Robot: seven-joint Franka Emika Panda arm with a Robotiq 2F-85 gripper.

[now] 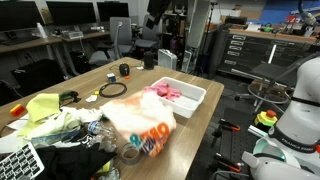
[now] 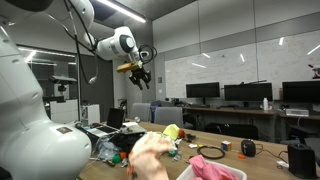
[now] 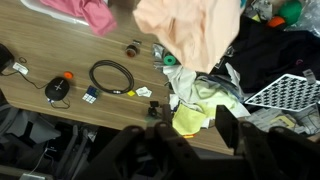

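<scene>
An off-white cloth or bag with orange print (image 1: 140, 122) appears blurred over the near middle of the table in exterior view 1, well below my gripper (image 2: 138, 78). Exterior view 2 has the same bag (image 2: 148, 155) low in front, apart from the gripper. My gripper is open high above the table, and nothing shows between its fingers. From the wrist, the blurred bag (image 3: 190, 28) lies toward the top, clear of the dark fingers. Whether it touches the table cannot be told. Pink cloth (image 1: 168, 91) lies in a white bin (image 1: 197, 113).
A yellow cloth (image 1: 42, 107), dark clothing (image 1: 75, 160) and several jars and small items crowd the table's left side. A coiled black cable (image 1: 112, 90) lies toward the back. Bare tabletop (image 1: 185, 140) shows in front of the bin.
</scene>
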